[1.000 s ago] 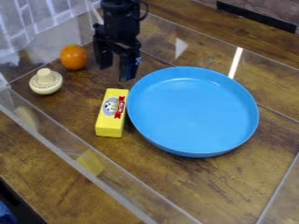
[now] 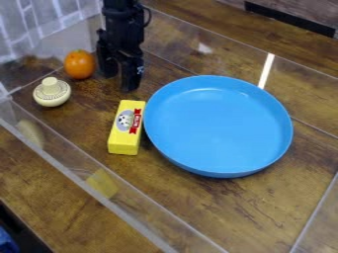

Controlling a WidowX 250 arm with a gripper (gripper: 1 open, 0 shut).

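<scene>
My black gripper (image 2: 119,61) is low over the wooden table at the top left, just right of an orange round object (image 2: 79,65); its fingers are dark and blurred, so their state is unclear. A white ribbed mushroom-like object (image 2: 51,93) lies below the orange one. A yellow box (image 2: 126,128) with a red label and a cartoon face lies in the middle left, beside a large blue plate (image 2: 218,125) on the right.
Clear plastic walls border the area on the left and along the bottom. Bare wood (image 2: 251,44) is free above the plate, and a white strip (image 2: 267,70) lies at the upper right.
My gripper has shifted a little to the left, toward the orange object. The orange object has also shifted slightly to the left; the other objects on the table appear unmoved.
</scene>
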